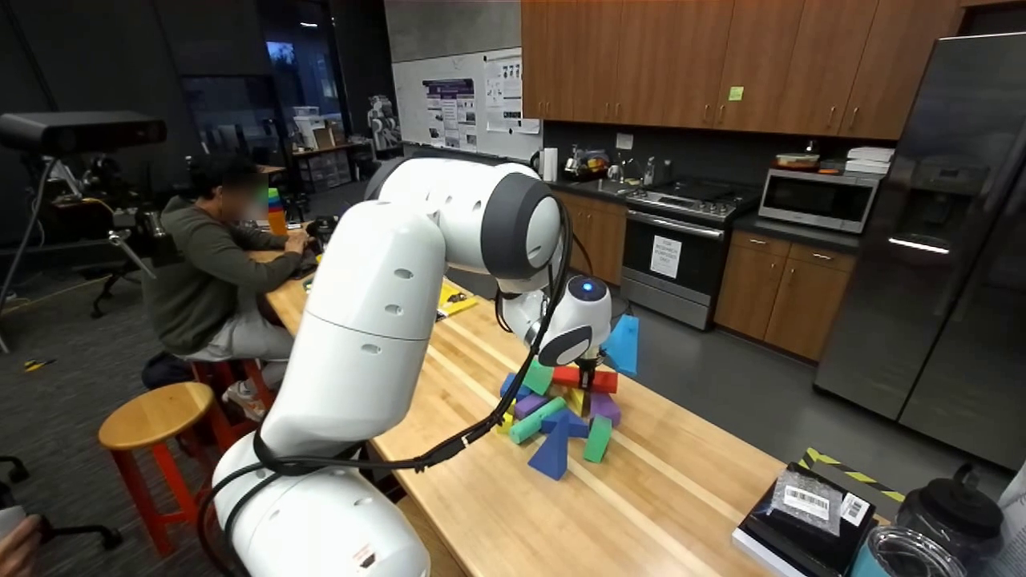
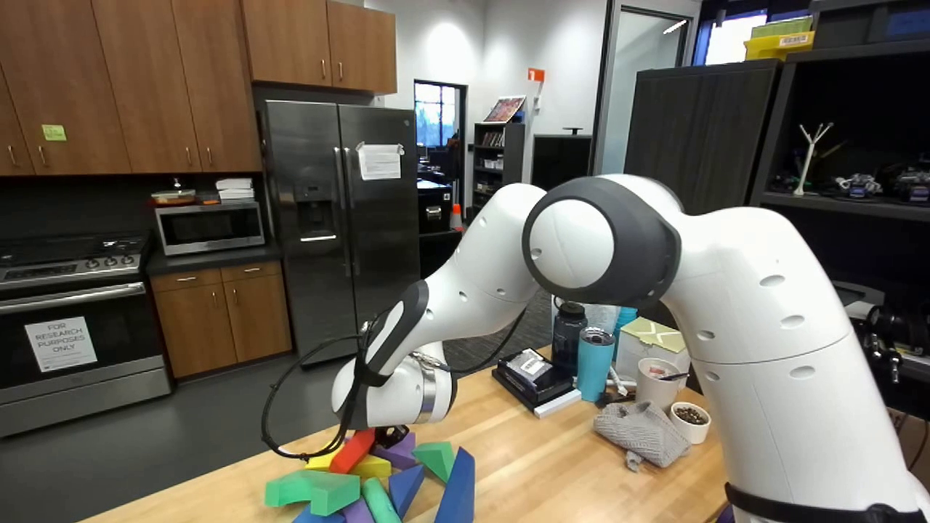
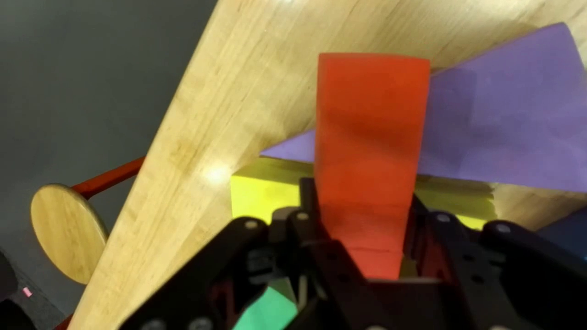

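Observation:
A red block (image 3: 374, 137) is clasped between the two fingers of my gripper, which is shut on it. In the wrist view it crosses over a purple triangular block (image 3: 506, 110) and a yellow block (image 3: 264, 197). The first exterior view has the red block (image 1: 603, 381) at the far side of the block pile, with the gripper (image 1: 586, 373) pointing down on it. From the other side, the red block (image 2: 352, 452) shows over yellow and purple pieces. Whether it touches those below cannot be told.
Around it lie a green cylinder (image 1: 536, 421), a blue wedge (image 1: 550, 452), a green block (image 1: 597, 439) and several others. The table's far edge is close. Bare wood (image 1: 664, 500) stretches toward a black package (image 1: 805, 514); a turquoise tumbler (image 2: 594, 366) stands beyond.

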